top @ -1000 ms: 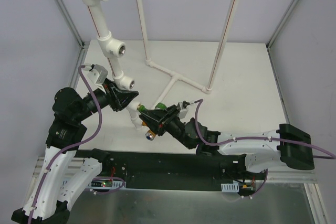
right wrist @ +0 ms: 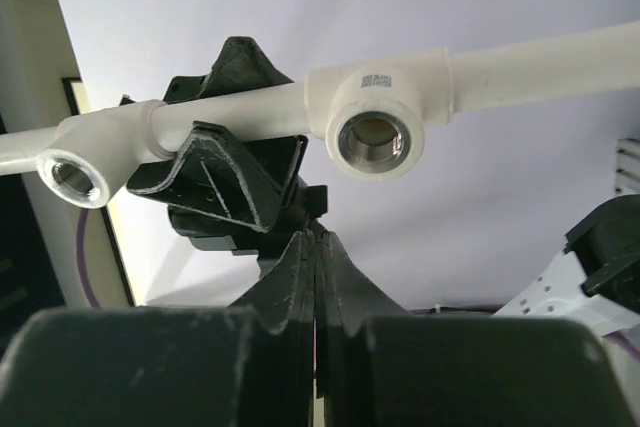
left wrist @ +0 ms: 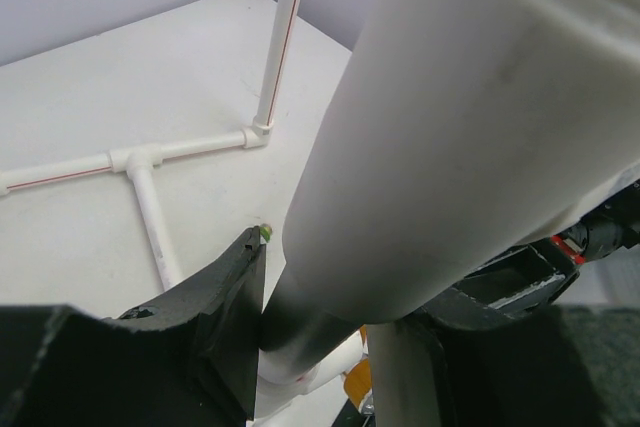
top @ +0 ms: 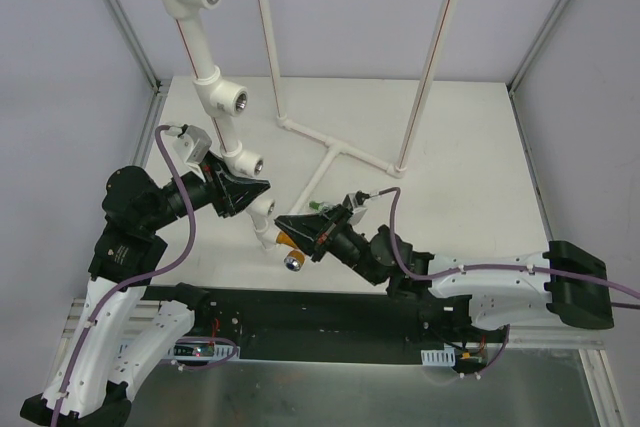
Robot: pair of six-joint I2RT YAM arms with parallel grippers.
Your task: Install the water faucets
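Observation:
A white pipe [right wrist: 253,112] with several side sockets passes between the fingers of my left gripper [top: 248,191], which is part open around it. One socket [right wrist: 374,142] is empty, and so is a second socket [right wrist: 74,180] further left in the right wrist view. My right gripper is shut in front of the pipe, nothing between its fingers. Low by the pipe is an orange faucet [top: 285,240] with a metal end, partly hidden by that gripper. A small green faucet [top: 320,205] appears behind the right gripper, apart from it; the left wrist view shows only a bit of green.
A thin white pipe frame [top: 333,145] lies on the white board [top: 465,157], with two uprights rising from it. The board's right side is clear. A dark gap [top: 320,325] runs along its front edge.
The green faucet was at my right gripper's fingers; now it is away from them, behind the gripper. The right gripper has shifted slightly. The left arm and pipe moved slightly right earlier.

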